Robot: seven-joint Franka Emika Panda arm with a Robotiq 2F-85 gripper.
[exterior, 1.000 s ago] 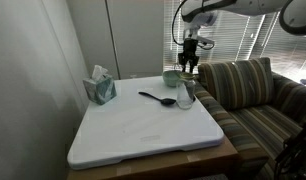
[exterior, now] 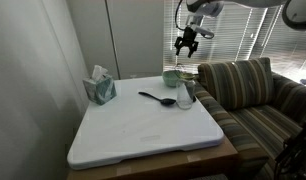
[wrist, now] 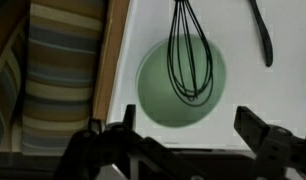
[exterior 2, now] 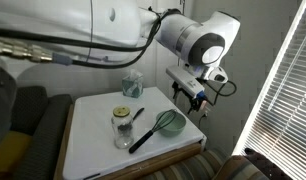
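A pale green bowl [wrist: 153, 88] stands at the end of the white table [exterior: 123, 140]. A wire whisk [wrist: 190, 62] rests with its loops in the bowl and its dark handle over the rim. My gripper [exterior: 186, 47] hangs above the bowl, clear of it, as exterior view 2 also shows. Its fingers are spread wide in the wrist view, with nothing held between them.
A clear jar [exterior 2: 123, 130] with a lid stands near the table's edge. A black spoon [exterior: 157, 98] lies on the table and a tissue box [exterior: 100, 86] stands farther off. A striped couch [exterior: 243, 100] adjoins one side. Much of the white tabletop is clear.
My gripper has risen a little farther above the bowl, and its fingers now show spread apart. The bowl, jar and spoon look unmoved.
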